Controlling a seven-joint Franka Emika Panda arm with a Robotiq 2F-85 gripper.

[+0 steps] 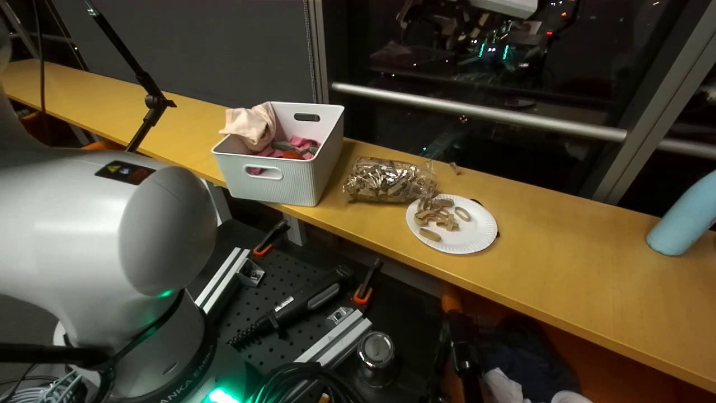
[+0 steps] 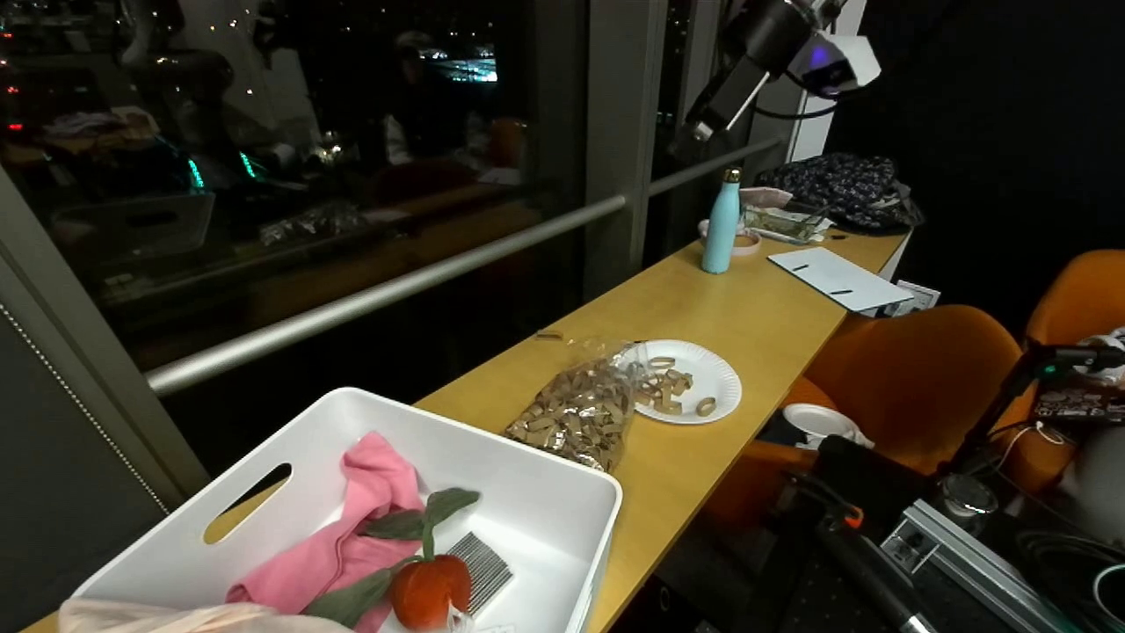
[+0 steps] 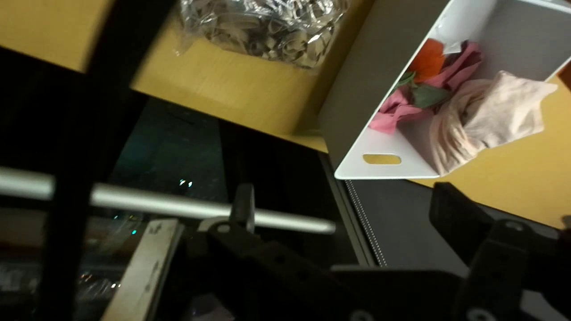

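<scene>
My gripper is open, its two dark fingers wide apart at the bottom of the wrist view and nothing between them. It is clear of everything on the ledge. A white bin holds a pale pink cloth, a darker pink cloth and an orange-red item with green leaf shapes. Beside the bin lies a clear bag full of tan loop-shaped pieces. A white paper plate right of the bag carries several loose tan pieces.
A light-blue bottle stands farther along the wooden ledge, with free surface between it and the plate. A metal rail runs along the window behind. Clamps and a black tool lie on the pegboard below.
</scene>
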